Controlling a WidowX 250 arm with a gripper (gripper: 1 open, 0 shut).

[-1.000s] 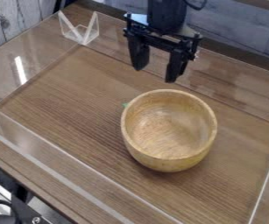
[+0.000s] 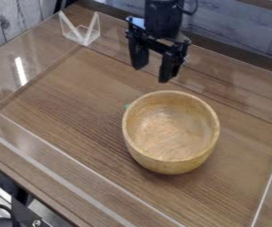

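Note:
My black gripper hangs at the top centre, above and behind a large wooden bowl, open with nothing visible between its fingers. The bowl looks empty and stands upright on the wooden table. A small green object is mostly hidden at the bowl's left edge.
The wooden table is clear to the left and right of the bowl. A clear V-shaped plastic object is at the back left. Dark cables show at the lower left corner.
My gripper has moved slightly left. The bowl has not moved.

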